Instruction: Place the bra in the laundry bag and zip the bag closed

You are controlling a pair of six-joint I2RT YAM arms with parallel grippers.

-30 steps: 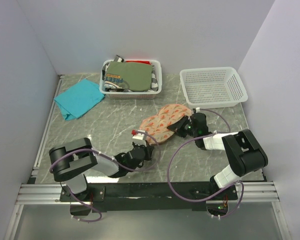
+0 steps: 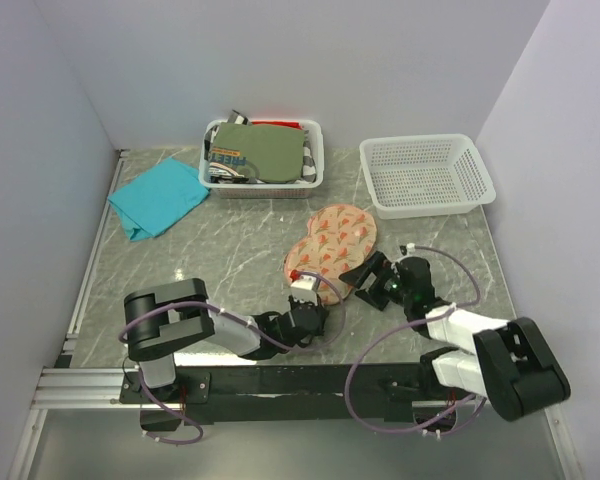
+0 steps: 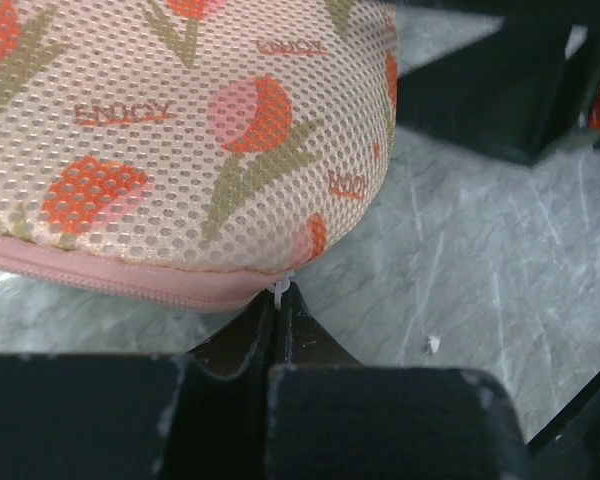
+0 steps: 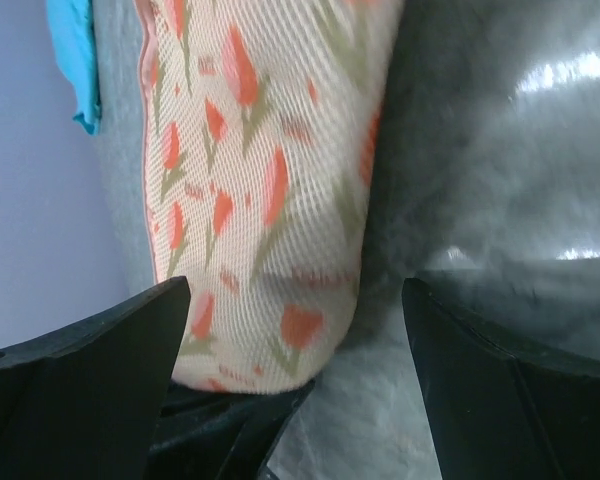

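Note:
The mesh laundry bag (image 2: 328, 240), cream with orange tulips and a pink zipper edge, lies on the grey marble table. My left gripper is shut at the bag's near edge, on a small pale tab by the pink zipper (image 3: 160, 275), apparently the zipper pull. My right gripper (image 2: 364, 275) stands open at the bag's right side; in the right wrist view the bag (image 4: 260, 200) lies between and beyond its spread fingers. I cannot see a bra, and cannot tell whether it is inside the bag.
A white basket of folded clothes (image 2: 264, 192) stands at the back centre, an empty white basket (image 2: 420, 208) at back right. A folded turquoise cloth (image 2: 155, 195) lies at left. Bare table lies between that cloth and the bag.
Both arms have moved rightward, the right one also toward the front. The bag's near edge has shifted right with my left gripper, and my right gripper has opened.

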